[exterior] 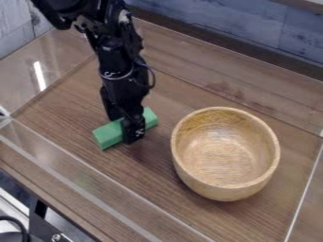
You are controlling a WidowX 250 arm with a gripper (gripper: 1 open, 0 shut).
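A black robot arm hangs from the top left down to the wooden tray floor, where its gripper [127,127] straddles a green block [111,136] lying diagonally left of centre. The fingers reach down over the block's middle; whether they touch or press on it I cannot tell.
A pale wooden bowl [225,151] sits just right of the block and gripper. Bare tray floor [113,189] lies in front and behind. A low wall runs along the back right, and the tray's edge is at the left.
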